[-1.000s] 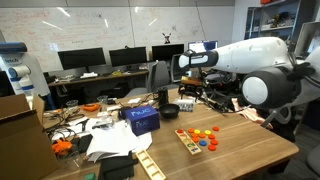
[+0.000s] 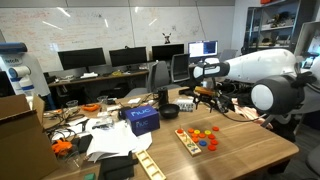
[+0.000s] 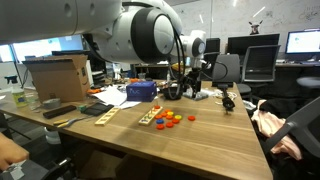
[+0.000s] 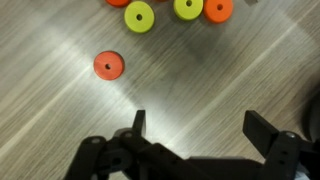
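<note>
My gripper hangs above the wooden table, open, with only bare tabletop showing between its fingers. Ahead of it in the wrist view lies a red disc [image 4: 109,65], apart from the fingers. Along the top edge of that view are a yellow disc [image 4: 139,16], a second yellow disc [image 4: 187,9] and an orange disc [image 4: 218,10]. Exterior view 1 has the loose discs [image 2: 213,141] grouped in front of the arm, beside a narrow wooden tray [image 2: 188,142] that holds several coloured pieces.
A blue box [image 2: 143,120] and a black bowl [image 2: 169,111] stand behind the discs. Another wooden tray [image 2: 150,165] lies near the front edge. Papers [image 2: 110,140] and clutter cover the left, beside a cardboard box [image 2: 25,140]. The table's front right is clear.
In exterior view 1 my gripper has come down and to the right, from behind the bowl toward the discs. The discs and trays look unmoved.
</note>
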